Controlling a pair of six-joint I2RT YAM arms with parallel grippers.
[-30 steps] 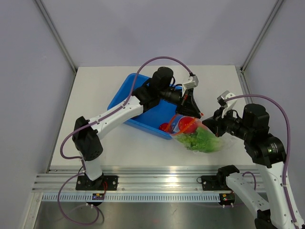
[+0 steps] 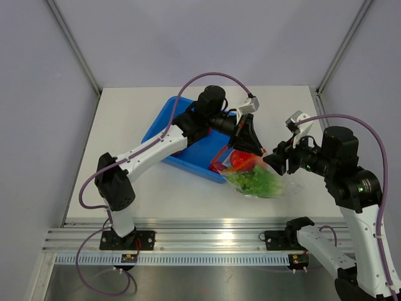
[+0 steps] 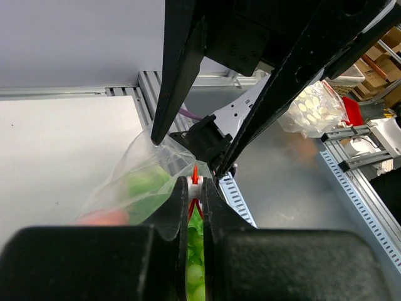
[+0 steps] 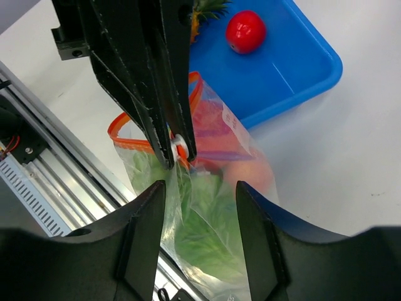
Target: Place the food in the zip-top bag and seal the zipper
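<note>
The zip top bag (image 2: 254, 185) hangs at the front edge of the blue bin, holding green leafy food and something red, with its orange zipper rim (image 4: 125, 141) at the top. My left gripper is shut on that rim at its slider, seen between its fingertips. My right gripper (image 2: 281, 160) stands open just right of the left one, close to the bag's mouth; in the right wrist view its fingertips frame the bag from below.
The blue bin (image 2: 188, 157) behind holds a red tomato (image 4: 244, 31) and a pineapple (image 4: 207, 12). The white table (image 2: 125, 200) is clear at the left. Metal rails run along the front edge.
My right gripper has shifted slightly at the bag's right, and the bag's lower part has moved a little. My left arm is nearly still.
</note>
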